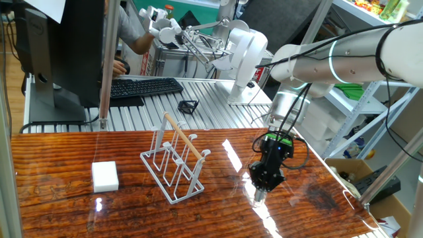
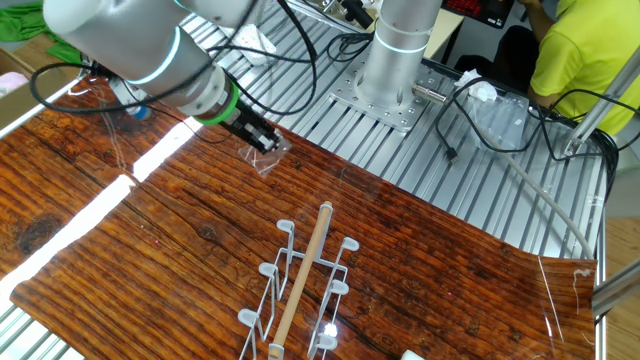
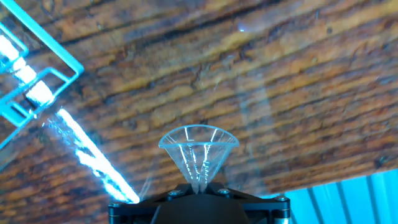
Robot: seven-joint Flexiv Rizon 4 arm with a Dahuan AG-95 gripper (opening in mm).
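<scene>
A clear, flared cup (image 3: 199, 152) shows in the wrist view, its wide rim away from the hand and its narrow end between the fingertips. My gripper is shut on that narrow end. From exterior view 1, the gripper (image 1: 262, 186) points down over the right part of the wooden table, with the see-through cup (image 1: 259, 197) hard to make out beneath it. In exterior view 2 the cup (image 2: 264, 157) shows as a faint clear shape at the tip of the gripper (image 2: 273, 143). Whether it touches the table I cannot tell.
A white wire cup rack (image 1: 173, 158) with a wooden top bar stands left of my gripper, its prongs empty. Farther left lies a white block (image 1: 104, 176). Bare wooden tabletop (image 1: 225, 211) lies between rack and gripper. Glare streaks cross the surface.
</scene>
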